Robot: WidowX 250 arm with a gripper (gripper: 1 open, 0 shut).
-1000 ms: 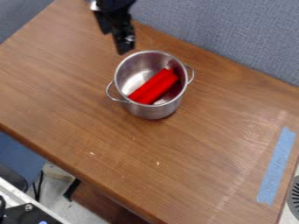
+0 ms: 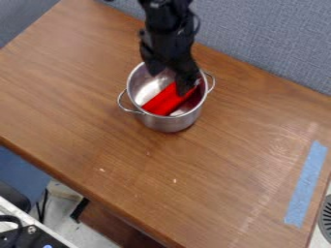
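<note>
A steel pot (image 2: pixel 179 120) with two wire handles stands on the wooden table (image 2: pixel 91 116). A red elongated object (image 2: pixel 163 103) lies inside it. My black gripper (image 2: pixel 169 77) hangs from the top of the view down over the pot's mouth, partly hiding the red object's upper end. The fingers look apart, open above or around that end; whether they touch it is unclear.
A light blue strip (image 2: pixel 304 184) lies along the table's right side. A grey surface borders the table at the back right. The left and front parts of the table are clear.
My gripper has moved down and to the right, from above the table behind the pot to over the pot. The pot has not visibly moved.
</note>
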